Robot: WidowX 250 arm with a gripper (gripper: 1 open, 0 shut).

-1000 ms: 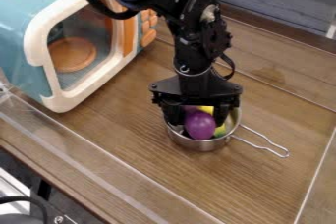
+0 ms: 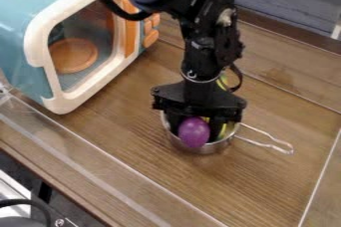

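My black gripper (image 2: 193,119) reaches down into a small steel pot (image 2: 212,147) with a wire handle on the wooden counter. It is shut on a purple toy eggplant (image 2: 194,132), held at the pot's front. Something yellow is partly visible behind it, mostly hidden by the gripper.
A blue and white toy microwave (image 2: 55,34) with an orange plate inside stands at the upper left. The wooden counter (image 2: 120,141) is clear to the left and right of the pot. A dark cable lies at the bottom left.
The gripper and the purple object have shifted slightly left and down, with the purple object now more toward the pot's front. Less of the yellow object shows.
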